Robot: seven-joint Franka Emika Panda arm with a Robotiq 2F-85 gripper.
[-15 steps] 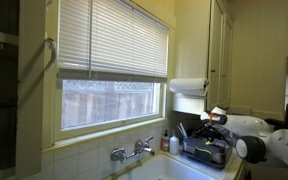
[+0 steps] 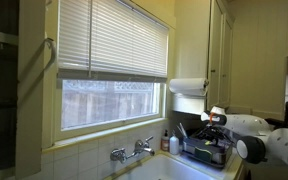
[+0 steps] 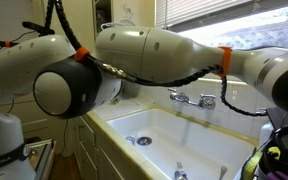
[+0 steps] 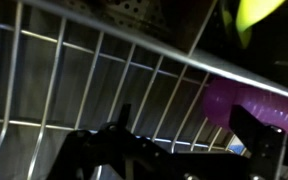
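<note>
My gripper is open over a wire dish rack, its dark fingers spread apart in the wrist view. No object shows clearly between them. A glossy purple item (image 4: 260,106) lies by the right finger, partly covered by it and by a rack wire. The rack (image 4: 84,131) fills much of that view with thin metal bars. In exterior view 1 the gripper (image 2: 213,124) is small and dark, low over the rack (image 2: 206,152) in the counter's corner.
A yellow-green item (image 4: 252,14) shows at the wrist view's top, near a perforated metal surface (image 4: 139,12). The white sink (image 3: 174,140) and its faucet (image 3: 192,99) are beside the rack. Bottles (image 2: 174,144) stand to the left of it, and a paper towel roll (image 2: 190,86) hangs above.
The arm has shifted slightly near the rack, with its forearm looking a little lower. Nothing else has visibly moved.
</note>
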